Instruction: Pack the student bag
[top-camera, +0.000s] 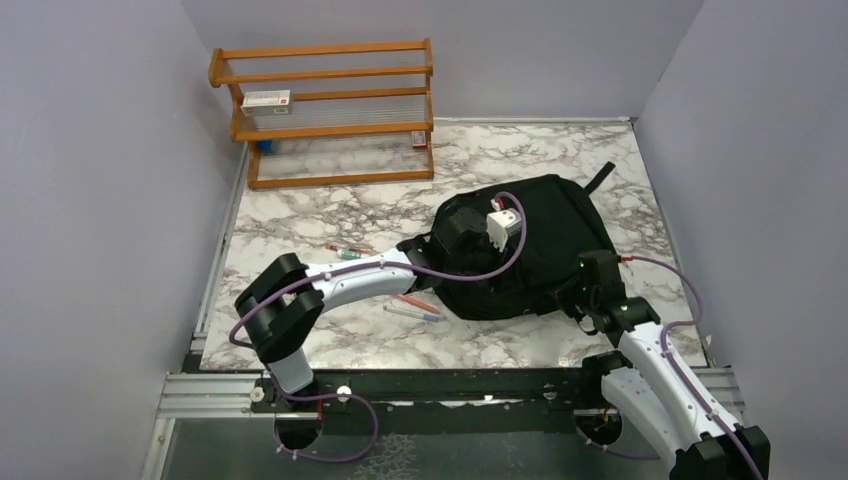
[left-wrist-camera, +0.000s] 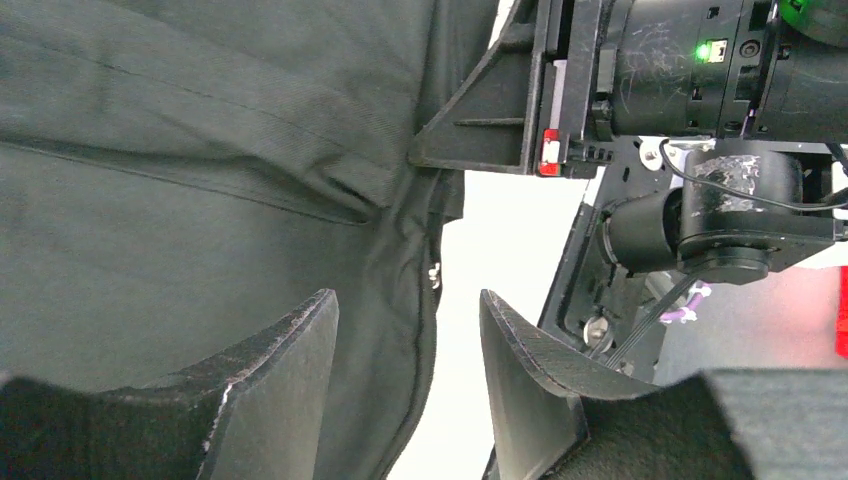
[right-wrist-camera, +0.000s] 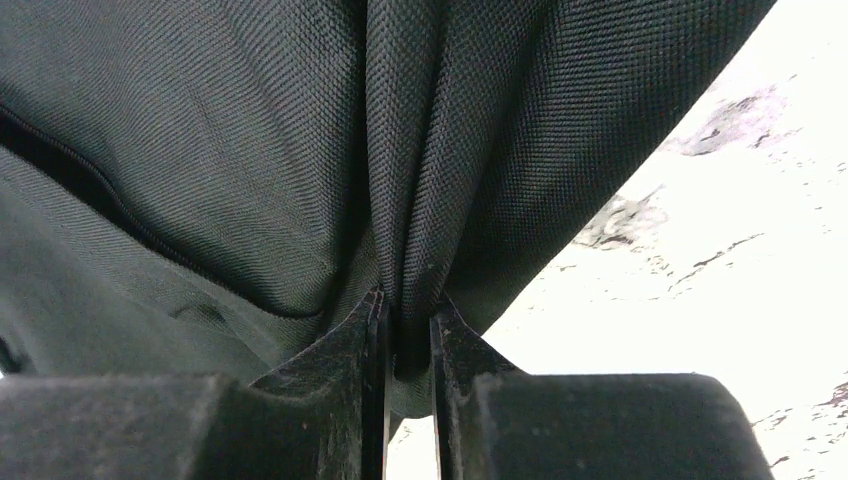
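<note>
The black bag lies flat on the marbled table, right of the middle. Above it, my left gripper stands open; its fingertips are well apart, with bag cloth and white tabletop behind the gap. At the bag's front right edge, my right gripper has its fingers close together on a fold of the bag's black cloth. Several pens lie left of the bag, among them an orange one and a clear one with a blue end. My left arm partly covers others.
A wooden rack stands at the back left. It holds a white box and a small red-and-white box. In the left wrist view, the right arm's gripper is close by. The front left table is clear.
</note>
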